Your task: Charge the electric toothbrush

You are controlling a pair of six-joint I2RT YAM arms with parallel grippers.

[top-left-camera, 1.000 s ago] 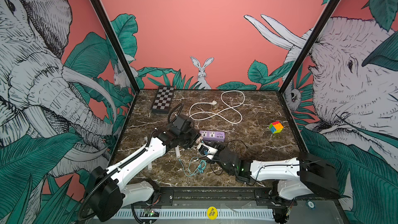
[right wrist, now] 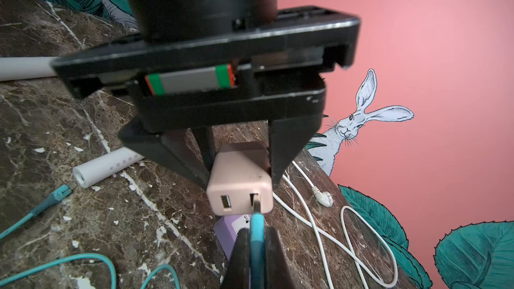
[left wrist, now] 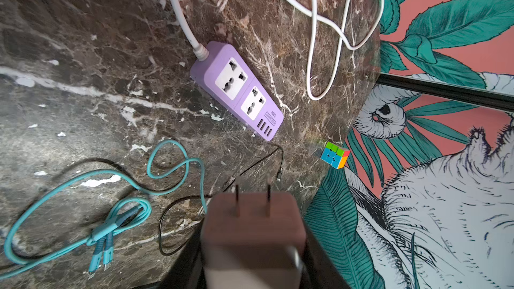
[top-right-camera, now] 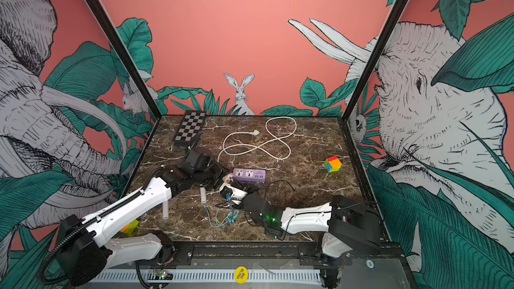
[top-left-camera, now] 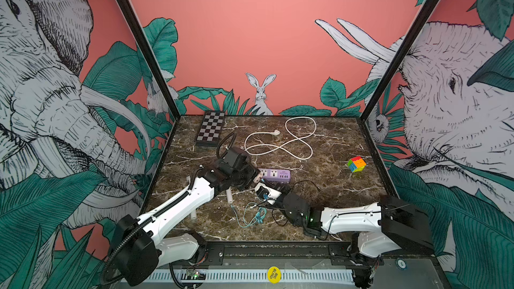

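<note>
In the right wrist view, my left gripper is shut on a pale pink charger block, its two USB ports facing my right gripper. That gripper is shut on the teal cable's plug. The plug's metal tip meets the right-hand port; how deep it sits cannot be told. In the left wrist view, two metal prongs stick out of the block. The white toothbrush handle lies on the table, the cable's other connector at its base. The purple power strip has two bare sockets.
Teal cable coils and a thin black cable lie loose near the strip. Behind it loops the strip's white cord. A checkered board stands back left; a colourful cube sits at the right.
The right arm has shifted very slightly to the left, toward the charger block. Little else differs; the left arm looks almost still.
</note>
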